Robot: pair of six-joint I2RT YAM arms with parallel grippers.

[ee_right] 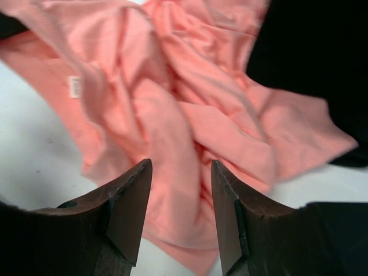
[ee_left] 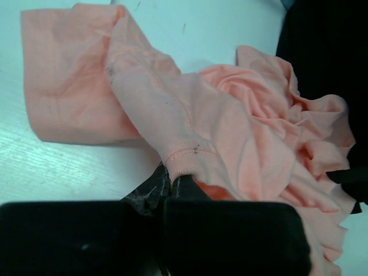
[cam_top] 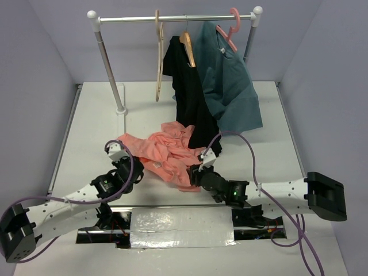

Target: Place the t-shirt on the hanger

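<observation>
A crumpled salmon-pink t-shirt (cam_top: 169, 146) lies on the white floor of the rack area, under the hem of the hanging black shirt (cam_top: 187, 98). My left gripper is shut on a ribbed edge of the pink shirt, seen in the left wrist view with fabric draped over it. My right gripper stands part open over the lower right of the shirt, its fingers apart and pink cloth visible beneath them; the right wrist view is blurred. A bare wooden hanger (cam_top: 158, 63) hangs on the rail, left of the black shirt.
The rail (cam_top: 126, 19) also holds a teal garment (cam_top: 230, 98) with a pink hanger at the right. The rack's left post (cam_top: 106, 69) stands behind my left arm. Bare floor is free at the left and right of the pink shirt.
</observation>
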